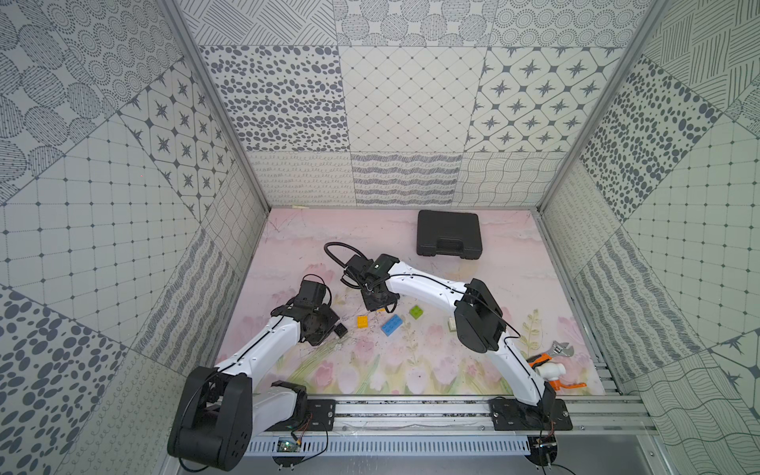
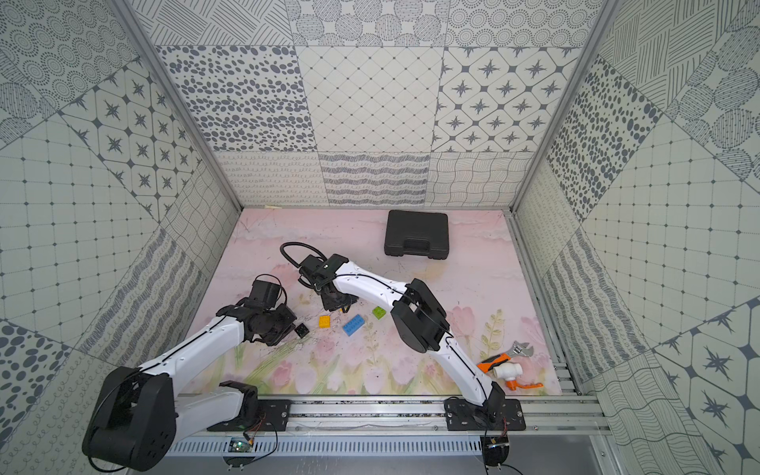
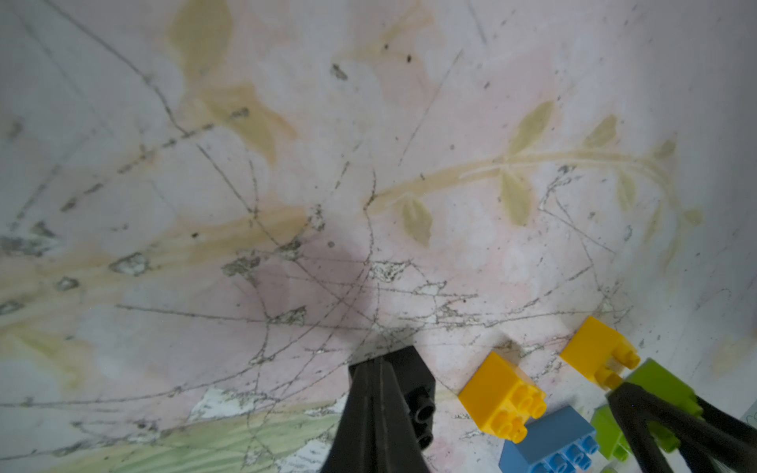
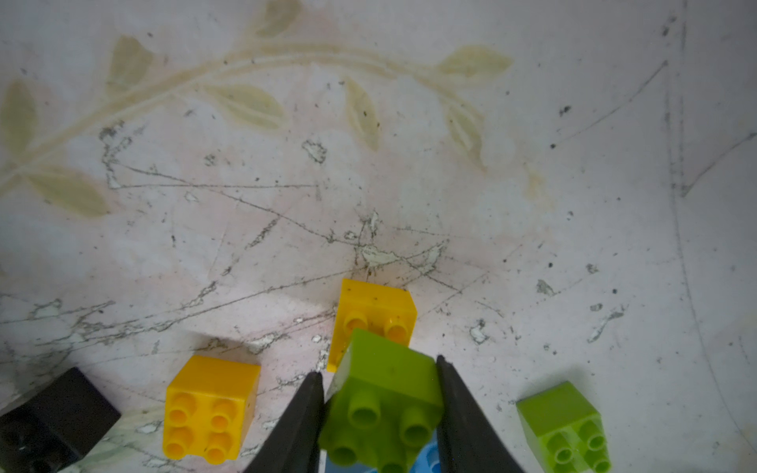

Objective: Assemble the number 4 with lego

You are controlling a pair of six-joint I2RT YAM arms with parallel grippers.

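Note:
In the right wrist view a green brick (image 4: 386, 394) is clamped by my right gripper, shut on it, above a yellow brick (image 4: 372, 311) and a mostly covered blue brick (image 1: 392, 324). Whether the green brick touches anything below cannot be told. A second yellow brick (image 4: 211, 406) and a black brick (image 4: 59, 421) lie to the left. Another green brick (image 4: 564, 425) is at the right. My left gripper is shut over the black brick's near area, nothing visible between its fingers. A pale brick (image 1: 452, 323) is partly behind the right arm.
A black case (image 1: 449, 234) sits at the back right of the table. An adjustable wrench (image 1: 560, 349) and orange-handled tools lie at the front right corner. The back left of the table is clear.

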